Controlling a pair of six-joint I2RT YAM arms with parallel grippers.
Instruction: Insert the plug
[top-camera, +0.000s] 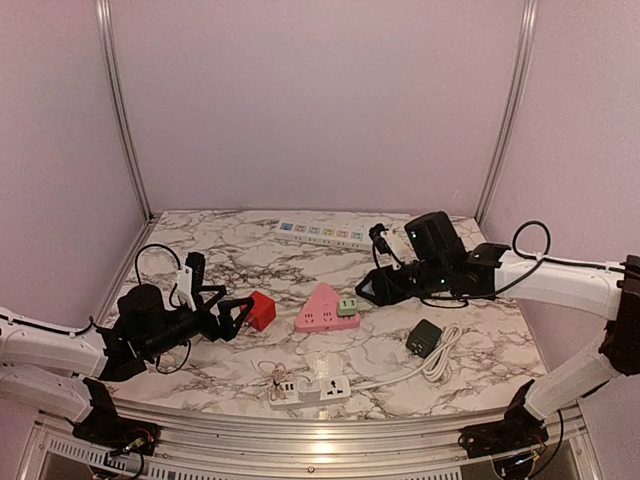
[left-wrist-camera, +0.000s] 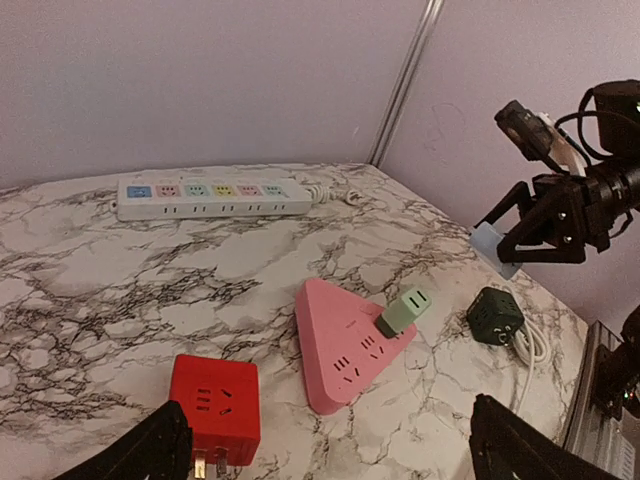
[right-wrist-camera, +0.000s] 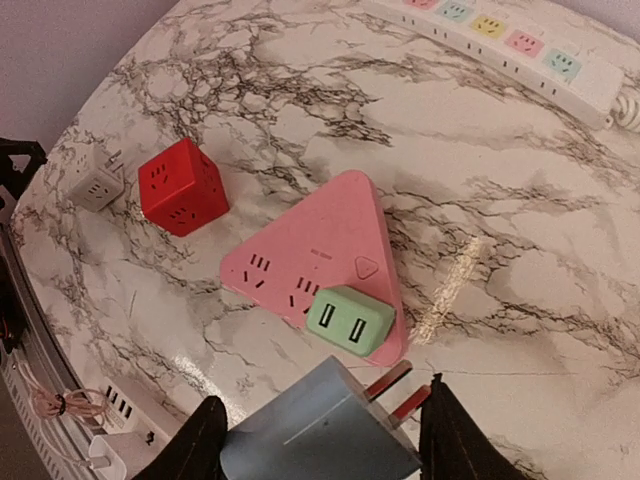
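Observation:
A pale grey-blue plug with two prongs is held between the fingers of my right gripper (top-camera: 375, 280), raised to the right of the pink triangular socket (top-camera: 318, 318); in the left wrist view it hangs in that gripper. A green adapter (right-wrist-camera: 350, 318) sits on the pink socket's corner. A red cube plug (top-camera: 260, 312) lies left of the socket. My left gripper (top-camera: 226, 310) stands open above the table near the red cube, holding nothing.
A long white strip (top-camera: 325, 234) lies at the back. A small white strip (top-camera: 330, 390) with wires is at the front. A dark adapter (top-camera: 423, 338) and coiled cable sit at the front right. The back left of the table is clear.

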